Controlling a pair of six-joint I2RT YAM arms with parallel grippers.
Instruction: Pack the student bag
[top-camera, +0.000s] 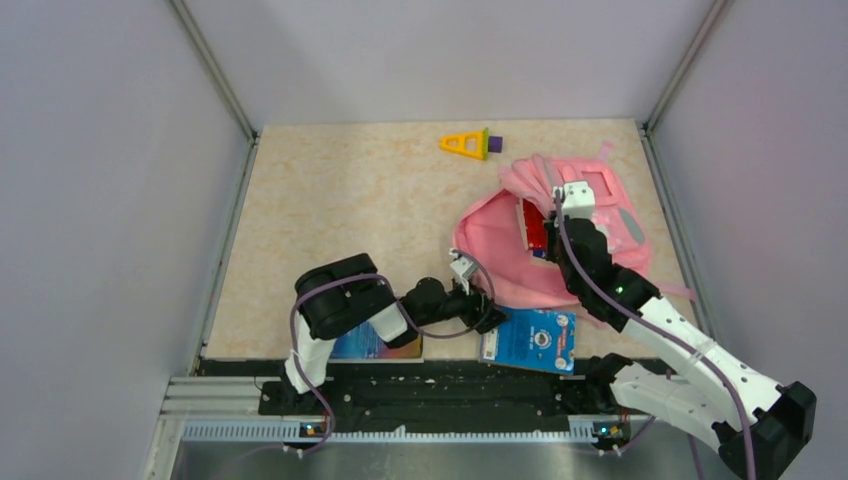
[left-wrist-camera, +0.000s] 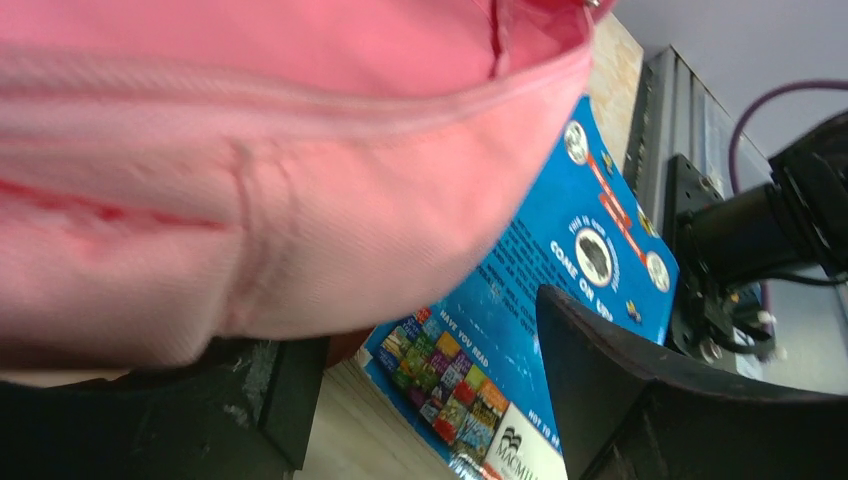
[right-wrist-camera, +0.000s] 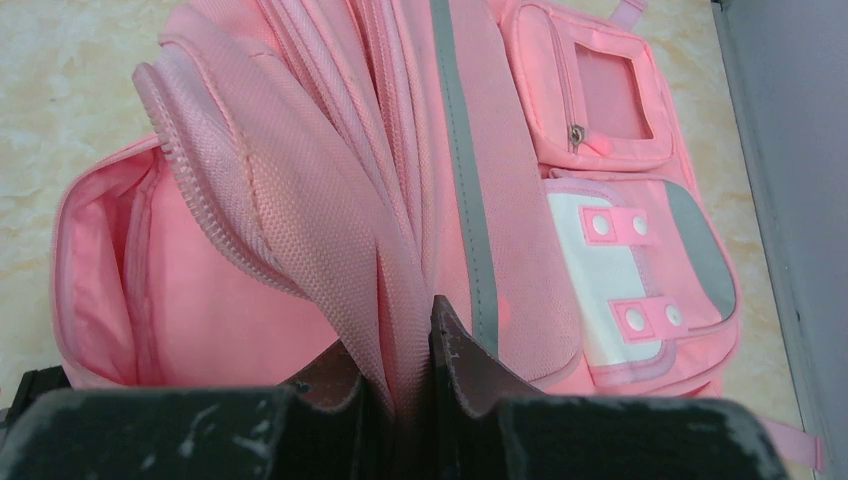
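Observation:
The pink bag (top-camera: 500, 270) lies on the right of the board, its flap raised in my right gripper, which is shut on the pink fabric. A red book (top-camera: 532, 222) shows inside the bag. My left gripper stands part open at the bag's near-left edge, pink fabric (left-wrist-camera: 330, 210) just above its fingers. A blue book (top-camera: 540, 340) lies below the bag at the board's front edge, seen beyond the fingers in the left wrist view. Another book (top-camera: 355, 343) lies under the left arm, partly hidden.
A yellow toy (top-camera: 460, 143) with a purple end lies at the back of the board (top-camera: 330, 190). The left and back-left of the board are clear. Walls and rails border it.

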